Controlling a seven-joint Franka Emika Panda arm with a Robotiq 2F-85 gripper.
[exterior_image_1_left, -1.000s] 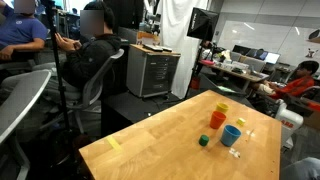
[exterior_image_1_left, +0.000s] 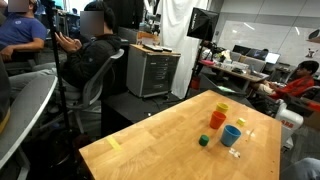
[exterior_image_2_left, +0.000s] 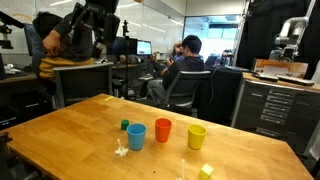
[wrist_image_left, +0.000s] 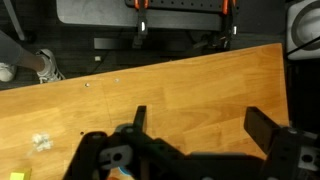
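A blue cup (exterior_image_2_left: 136, 131), a red cup (exterior_image_2_left: 165, 130) and a yellow cup (exterior_image_2_left: 197, 135) stand apart on the wooden table. Left of the blue cup is a small green object (exterior_image_2_left: 125, 125), and in front of it lies a small white item (exterior_image_2_left: 121, 149). A small yellow block (exterior_image_2_left: 206, 172) rests nearer the front. High over the table's left part hangs my gripper (exterior_image_2_left: 103, 49). In the wrist view my gripper is open, its fingers wide apart over bare wood. Part of a blue cup (wrist_image_left: 123, 128) shows behind its body.
Much of the wooden table (exterior_image_1_left: 150, 145) is clear on its left side. A drawer cabinet (exterior_image_2_left: 271, 105) stands behind it at the right. Beyond the table edge are an office chair (exterior_image_2_left: 184, 93) and seated people.
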